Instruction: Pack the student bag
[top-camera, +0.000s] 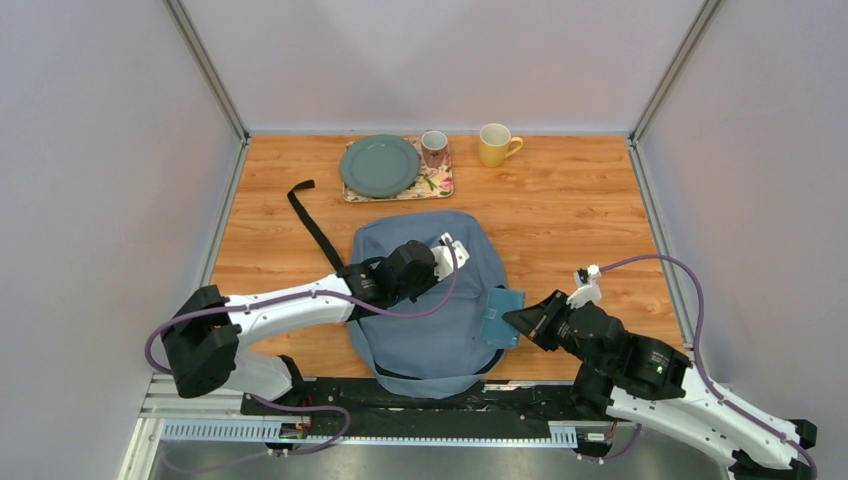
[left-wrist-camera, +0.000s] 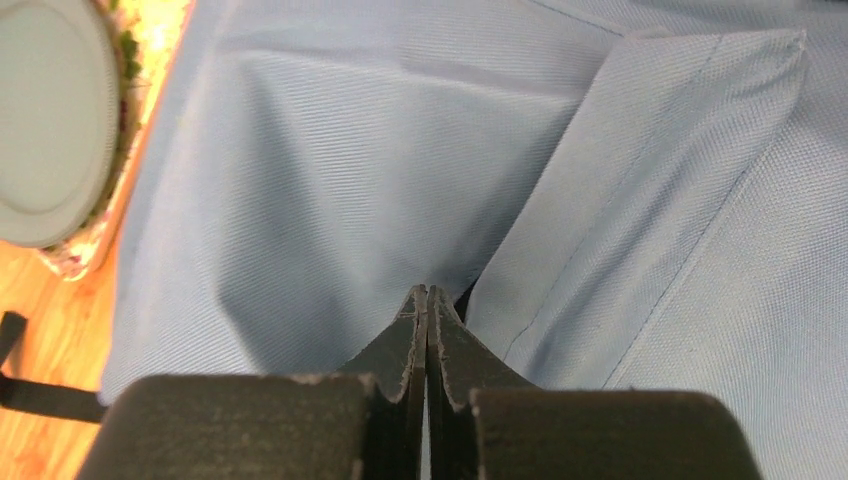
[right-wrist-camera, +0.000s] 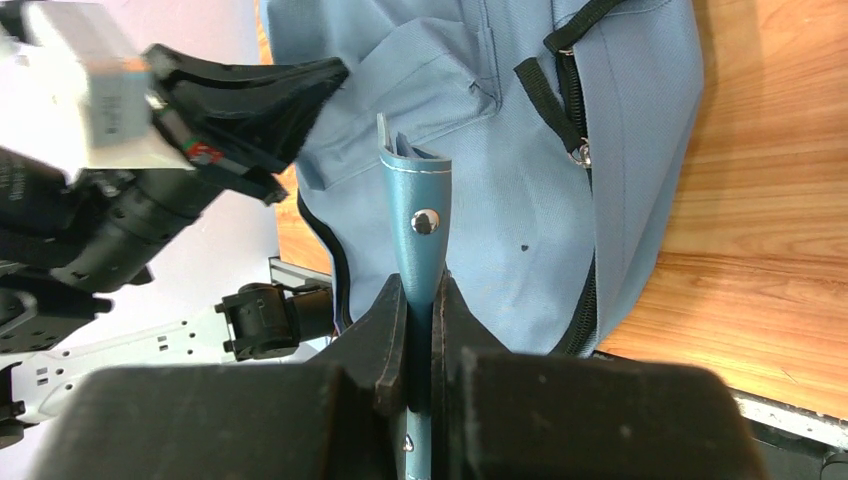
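A blue-grey fabric bag (top-camera: 430, 345) lies on the table in the top view, beneath my left arm. My left gripper is shut, its tips together with nothing between them. Bag cloth (left-wrist-camera: 370, 170) lies around those tips, and a small dark gap in the folds shows just beyond them. My right gripper is shut on a teal pouch (right-wrist-camera: 420, 200) with a metal snap, which stands upright between its fingers. In the top view this pouch hangs over the bag's right edge. A black zipper (right-wrist-camera: 572, 100) with a metal pull runs down the bag's side.
At the back stand a grey-green plate (top-camera: 380, 165) and a cup (top-camera: 434, 149) on a floral tray (top-camera: 437, 187), with a yellow mug (top-camera: 493, 146) to their right. A black strap (top-camera: 315, 228) stretches out left of the bag. Wooden table (top-camera: 590, 220) is clear at right.
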